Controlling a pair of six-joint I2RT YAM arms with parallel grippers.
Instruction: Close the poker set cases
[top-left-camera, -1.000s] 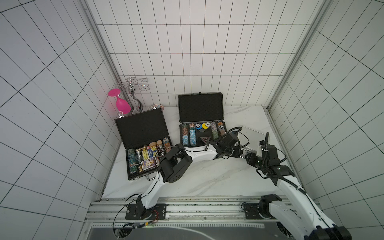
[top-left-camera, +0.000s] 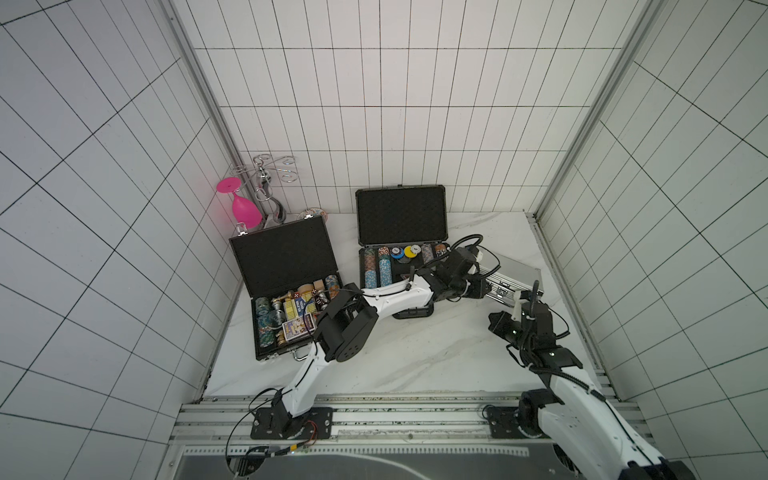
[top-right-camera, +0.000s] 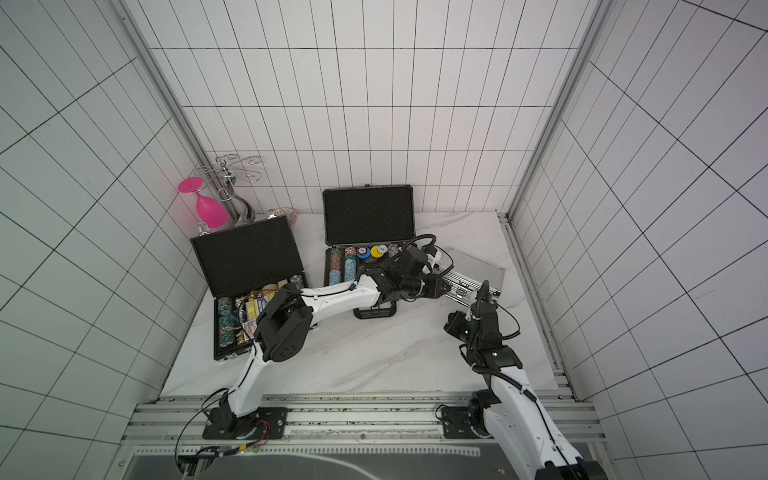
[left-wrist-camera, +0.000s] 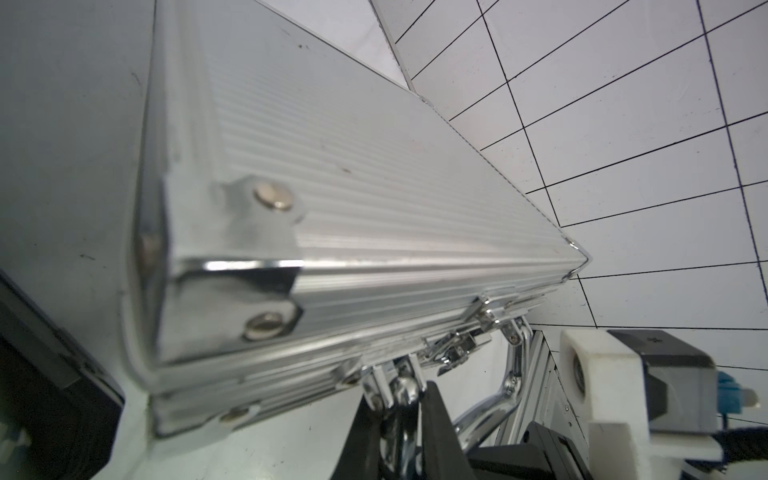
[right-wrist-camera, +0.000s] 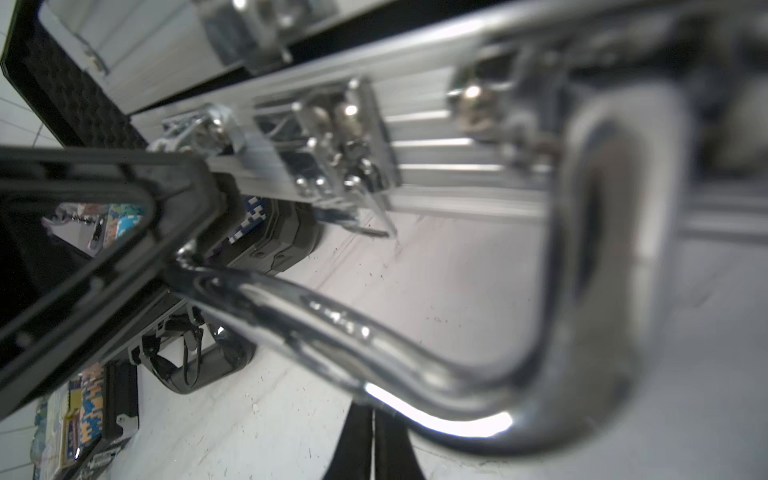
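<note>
A ribbed silver case lies at the table's right with its lid down; a dark seam (right-wrist-camera: 256, 76) shows along its front in the right wrist view. My left gripper is shut on one end of its chrome handle (left-wrist-camera: 504, 392). Beneath the handle, my right gripper has its dark fingers close together, the gap hard to judge. A latch (right-wrist-camera: 360, 216) hangs down on the case front. Two black cases stand with lids raised: the middle case (top-left-camera: 401, 216), partly behind the left arm, and the left case (top-left-camera: 288, 256).
Chips and cards fill the left case; chip stacks (top-left-camera: 385, 268) sit in the middle one. A pink glass (top-left-camera: 246, 212) and a metal stand (top-left-camera: 264, 180) are at the back left. The front middle of the table (top-left-camera: 424, 360) is clear. Tiled walls close the sides and back.
My left gripper has shifted a little away from the front edge. My right gripper has drawn slightly toward the front, and the silver case's front with its latches now shows between the arms.
</note>
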